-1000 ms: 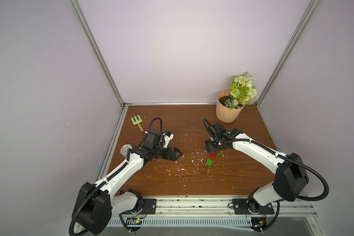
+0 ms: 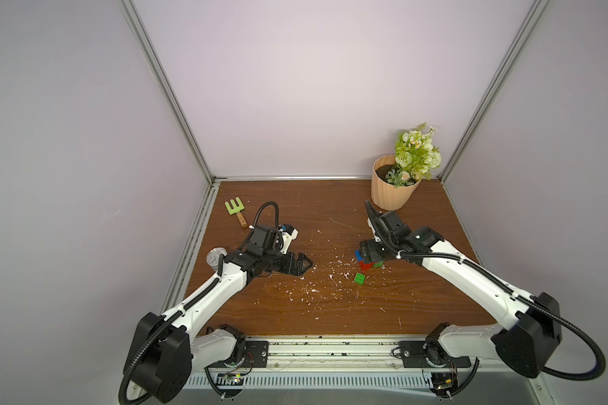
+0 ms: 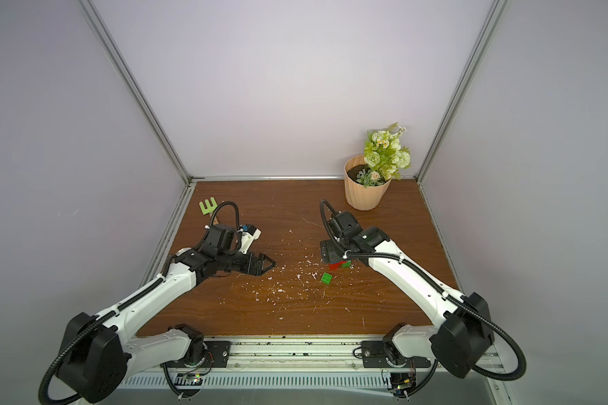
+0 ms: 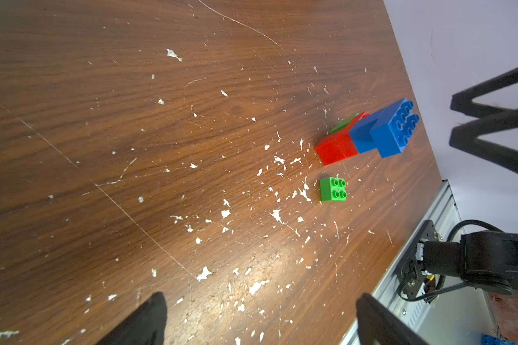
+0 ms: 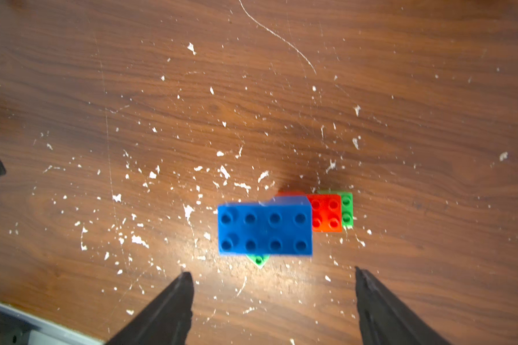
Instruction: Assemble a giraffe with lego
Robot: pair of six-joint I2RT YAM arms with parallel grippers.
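Observation:
A small tower stands on the table. A red brick point(image 4: 335, 148) forms its lower part, with a green brick point(image 5: 347, 208) beneath its far end. Blue bricks point(image 4: 388, 127) are stacked on the red, the topmost overhanging with its studs up. A separate small green brick point(image 4: 332, 189) lies nearby. My right gripper is open above the tower, fingers apart; in the left wrist view its dark fingers point(image 4: 495, 120) are clear of the blue top. To the left of the tower, my left gripper point(image 2: 305, 264) hangs open and empty over the table.
A flower pot point(image 2: 389, 195) stands at the back right, and a green toy fork point(image 2: 235, 206) lies at the back left. A clear round item point(image 2: 216, 257) sits near the left edge. White flakes are scattered across mid-table.
My right gripper has risen and drawn back from the tower, its arm shifting rightward. More of the blue now shows below it. The left arm has stayed still.

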